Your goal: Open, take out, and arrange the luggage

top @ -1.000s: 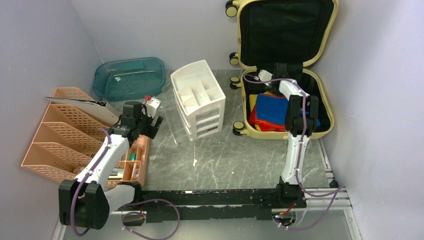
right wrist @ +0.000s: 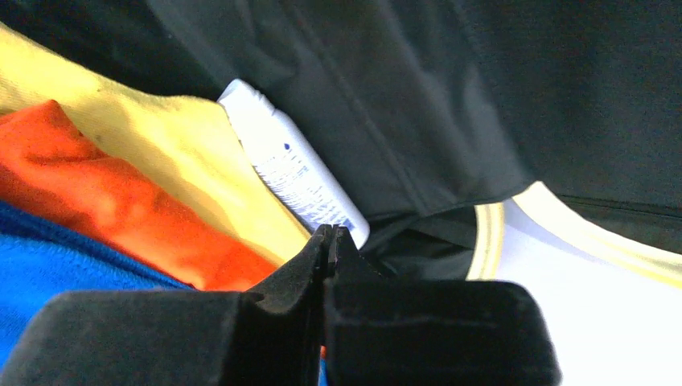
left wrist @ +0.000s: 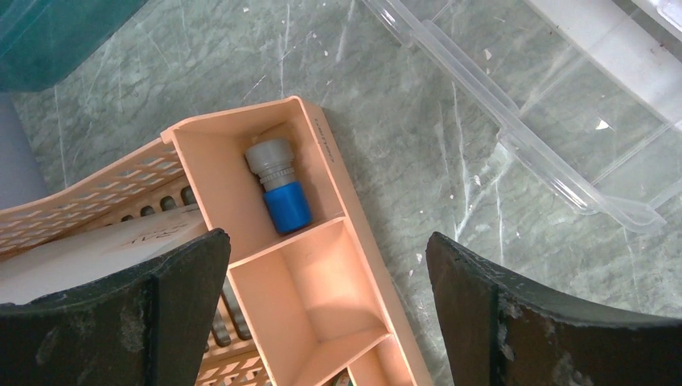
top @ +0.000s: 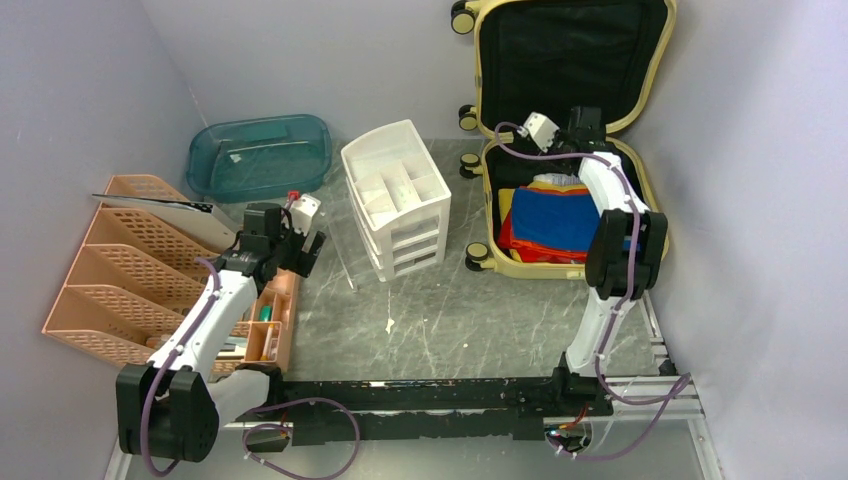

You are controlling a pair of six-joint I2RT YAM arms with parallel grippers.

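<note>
In the right wrist view a white bottle (right wrist: 293,165) with small blue print lies in the open suitcase, between yellow cloth (right wrist: 153,133) and the black lining. My right gripper is shut with nothing between its fingers. Its tips overlap the bottle's lower end in that view, and the bottle is outside them. Red and blue folded cloths (top: 553,218) lie in the suitcase (top: 535,270). On the left, my left gripper stands open above the orange organizer (left wrist: 354,217), empty. A grey-and-blue bottle (left wrist: 281,189) lies in one of its compartments.
A white drawer unit (top: 400,190) stands mid-table, and a teal basin (top: 260,185) sits at the back left. The suitcase lid (top: 650,70) leans open behind its base. The floor in front of the drawers is free.
The right gripper has gone from open around the bottle's lower end to shut, and has risen away from it. Its fingers missed the white bottle as they closed and caught nothing. The bottle stays in the suitcase. The left arm is nearly still.
</note>
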